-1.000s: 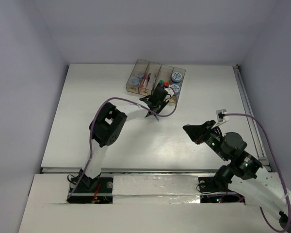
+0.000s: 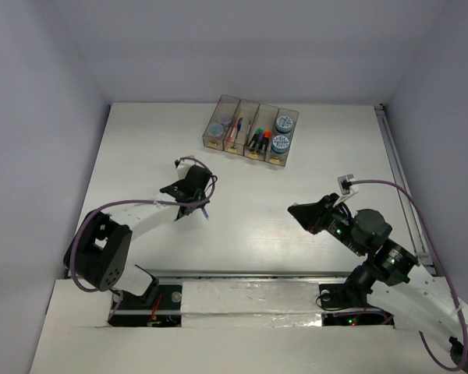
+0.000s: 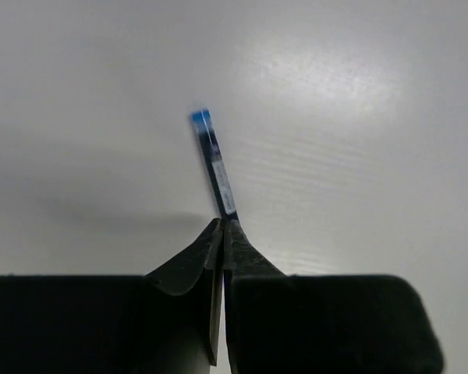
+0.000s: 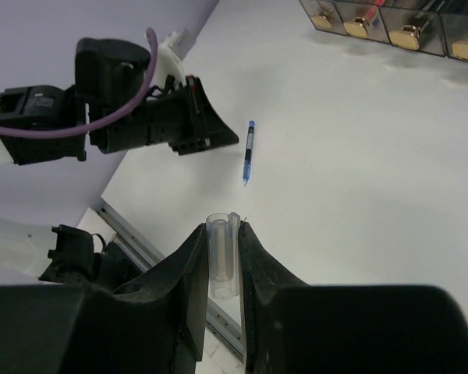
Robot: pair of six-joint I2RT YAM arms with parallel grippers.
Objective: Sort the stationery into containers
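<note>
A dark pen with blue ends (image 3: 215, 167) lies on the table, running away from the tips of my left gripper in the left wrist view. That gripper is shut with nothing between its fingers; the pen is outside them, its near end hidden behind the tips. From above, the pen (image 2: 205, 212) shows partly beside the left hand. In the right wrist view the whole pen (image 4: 248, 152) lies just right of the left fingers (image 4: 221, 135). My right gripper is shut on a clear tube (image 4: 222, 261), well away from the pen.
A clear organizer (image 2: 252, 111) stands at the back with four-sided compartments: round tubs (image 2: 216, 130) at left, pens, dark markers (image 2: 257, 140), then blue-lidded tubs (image 2: 281, 144). The table's middle and right are clear. A metal rail (image 2: 249, 273) lines the front edge.
The left gripper has gone from open to shut and moved left and frontward, away from the organizer. The pen has shifted the same way across the table. There my left gripper closed its fingers right by the pen but missed it. The right arm has barely moved.
</note>
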